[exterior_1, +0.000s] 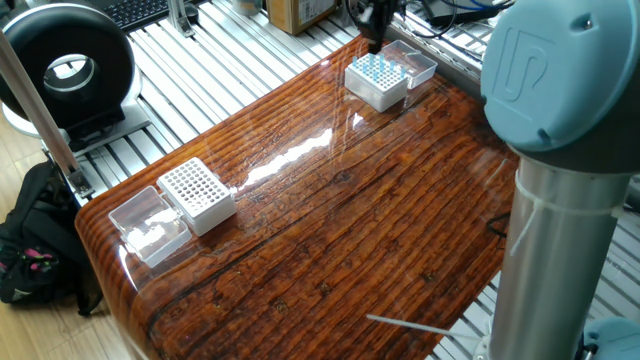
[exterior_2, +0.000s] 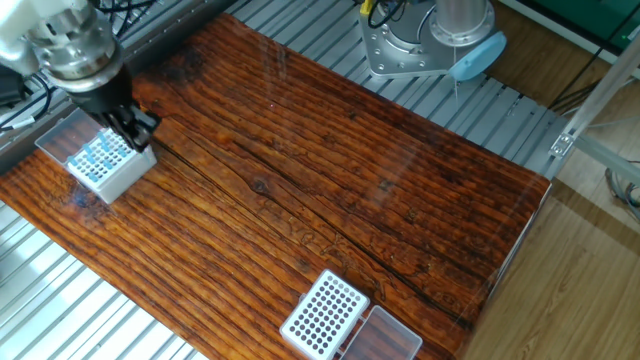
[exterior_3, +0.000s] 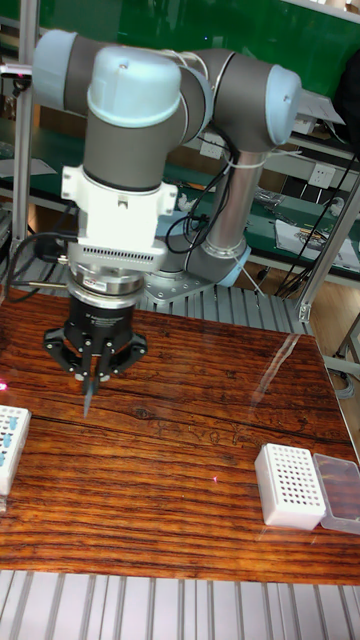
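At the table's far end in exterior view 1, a white rack (exterior_1: 376, 88) holds several light-blue tubes (exterior_1: 378, 66) in part of its holes. My gripper (exterior_1: 374, 46) is just above its back side there. In exterior view 3 the gripper (exterior_3: 89, 399) points down, its fingertips drawn together, to the right of the tube rack (exterior_3: 6, 457). It looks shut, and no blue piece shows between the tips. The second white rack (exterior_2: 325, 314) stands at the other end of the table with holes that look empty.
Open clear lids lie beside both racks, one by the empty rack (exterior_1: 150, 232) and one behind the tube rack (exterior_1: 418, 62). Between the racks the wooden table (exterior_1: 330, 215) is bare. The arm's base (exterior_2: 405, 40) stands off the table's long edge.
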